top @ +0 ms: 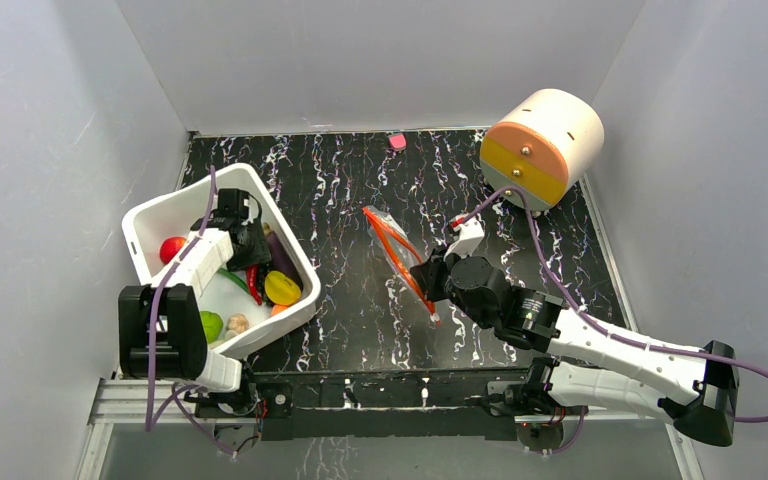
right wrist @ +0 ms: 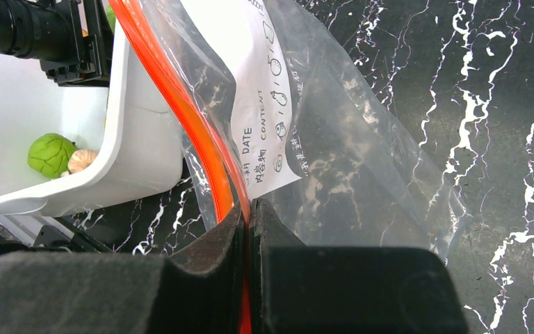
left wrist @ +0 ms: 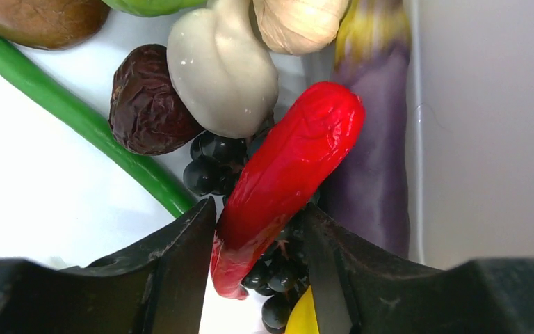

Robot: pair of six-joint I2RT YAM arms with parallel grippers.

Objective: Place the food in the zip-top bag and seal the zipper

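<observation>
A red chili pepper point(left wrist: 297, 153) lies in the white bin point(top: 302, 255), over dark grapes point(left wrist: 217, 161). My left gripper reaches down with its part-open fingers on either side of the pepper's lower end; whether they touch it I cannot tell. From above, that arm covers part of the food. The clear zip top bag point(right wrist: 361, 174) hangs from my right gripper, which is shut on its edge beside the orange zipper strip point(right wrist: 174, 94). No food shows inside the bag.
Around the pepper sit an eggplant point(left wrist: 372, 153), a long green bean point(left wrist: 62, 104), a wrinkled date point(left wrist: 149, 104) and garlic point(left wrist: 299, 24). The bin's wall point(left wrist: 480, 139) rises close by. A striped drawer box point(top: 545, 145) and a pink block point(top: 397, 142) stand farther back.
</observation>
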